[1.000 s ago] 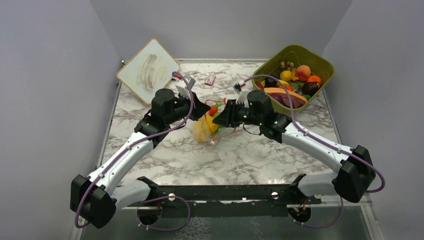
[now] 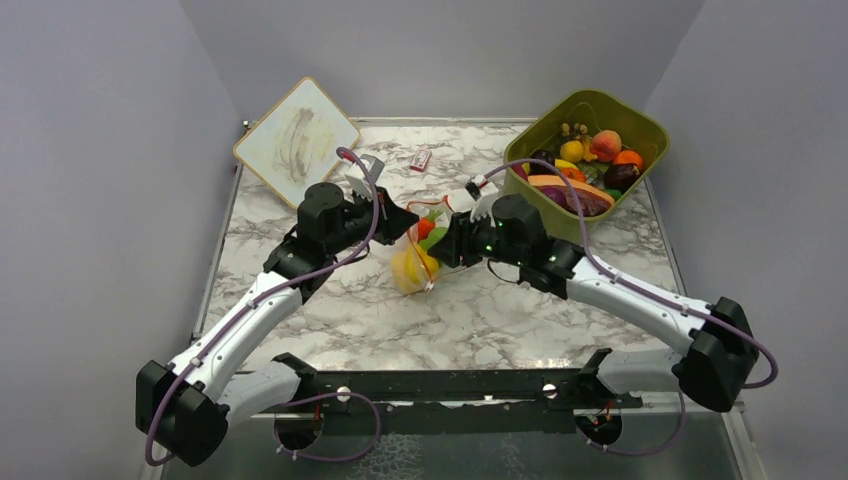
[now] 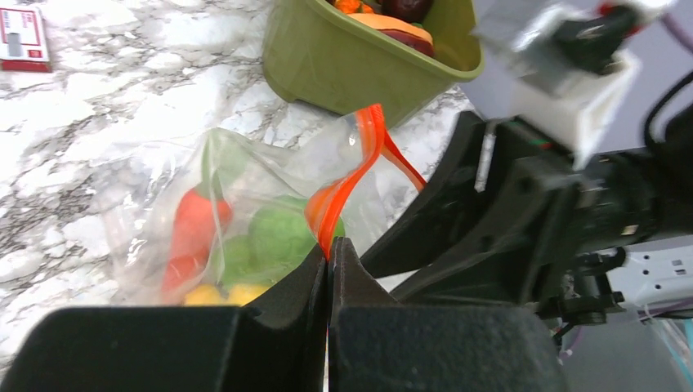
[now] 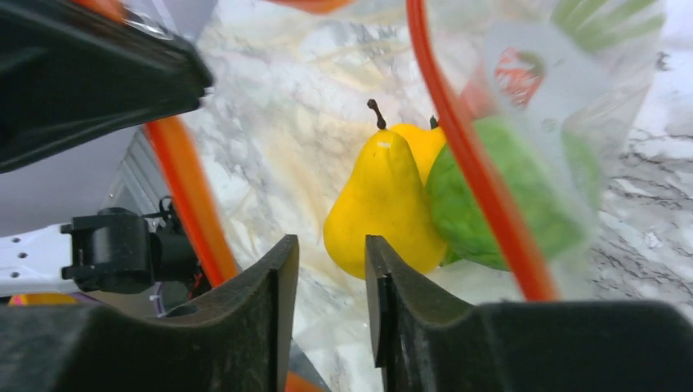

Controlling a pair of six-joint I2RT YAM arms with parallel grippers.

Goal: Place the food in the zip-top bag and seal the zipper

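Observation:
A clear zip top bag (image 3: 155, 196) with an orange-red rim (image 3: 351, 175) lies on the marble table, its mouth parted. Inside show a yellow pear (image 4: 380, 204), a green item (image 4: 507, 196) and a red-orange item (image 3: 194, 229). My left gripper is shut on the thin rim of the bag. At the mouth from the right is my right gripper, its fingers part open, a gap between the fingers and no food held there. In the top view the left gripper (image 2: 408, 220) stands over the bag, with the right gripper (image 2: 442, 252) beside it.
A green bin (image 2: 560, 225) of toy fruit and vegetables stands at the back right. A white board (image 2: 300, 140) lies at the back left, and a small red-and-white box (image 2: 421, 160) at the back. The front of the table (image 2: 440, 330) is clear.
The left gripper has shifted slightly left.

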